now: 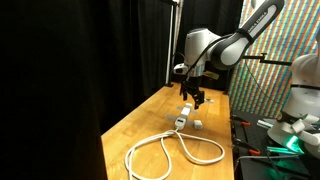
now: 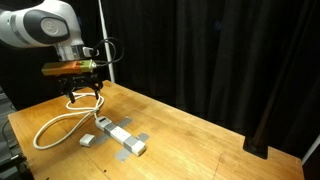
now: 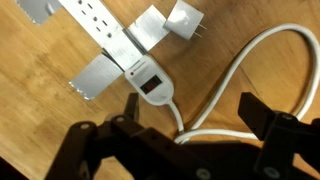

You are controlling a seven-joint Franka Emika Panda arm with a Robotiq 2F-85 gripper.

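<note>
A white power strip (image 3: 105, 33) with a red switch at its end is taped to the wooden table by silver strips. Its white cord (image 3: 228, 76) loops away across the wood. Close by the strip lies a small white plug block (image 3: 183, 19), metal prongs showing in the wrist view. Above the table hangs my gripper, its two dark fingers wide apart and nothing held between them. In the second exterior view, the gripper (image 2: 82, 95) is over the cord side, and the plug block (image 2: 87, 140) rests on the wood beside the strip (image 2: 118, 134).
The table (image 2: 200, 145) is bare on the right of the second exterior view. Black curtains (image 2: 210, 60) hang behind it. A dark stand base (image 2: 256, 148) is at the table's far edge.
</note>
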